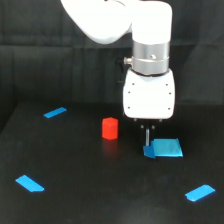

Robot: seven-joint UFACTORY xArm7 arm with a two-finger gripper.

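Note:
The white arm reaches down from the top, its gripper (pixel 147 135) low over a light blue square (pixel 169 147) on the black table. A darker blue piece (pixel 149 151) is at the fingertips, overlapping the square's left side; whether it is held cannot be told. A red block (pixel 110 128) stands to the left of the gripper.
Blue strips lie at the back left (pixel 55 112), front left (pixel 29 183) and front right (pixel 200 192). The middle and front of the table are mostly clear.

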